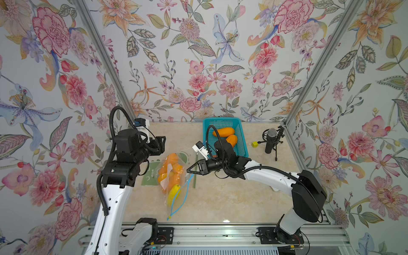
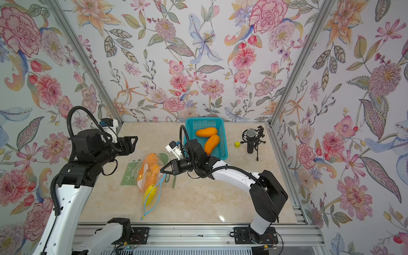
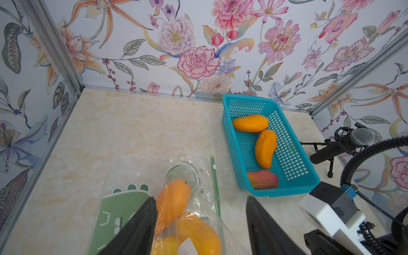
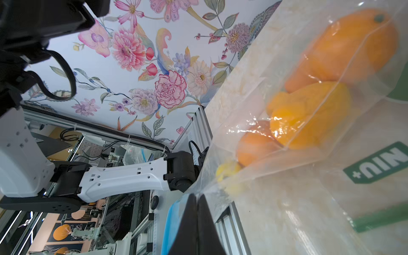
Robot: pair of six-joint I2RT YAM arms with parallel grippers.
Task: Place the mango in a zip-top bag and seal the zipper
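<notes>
A clear zip top bag (image 1: 185, 192) with a blue zipper (image 1: 184, 197) holds several orange mangoes (image 1: 173, 167) and a yellow fruit (image 1: 173, 194). One side of it is drawn up and tilted, the zipper spread in a narrow loop toward the front edge. My right gripper (image 1: 190, 171) is shut on the bag's zipper-side corner; the right wrist view shows film running to its fingertips (image 4: 199, 212). Left of and above the bag, my left gripper stands open, empty, its two fingers (image 3: 144, 221) well apart. The bag's mouth is hard to make out.
A blue basket (image 3: 238, 153) at the back holds two orange mangoes (image 3: 250, 123) and a reddish fruit (image 3: 262, 179). A black microphone on a tripod (image 1: 270, 140) and a small yellow block (image 1: 255, 144) stand to its right. Bare table (image 1: 238, 204) lies front right.
</notes>
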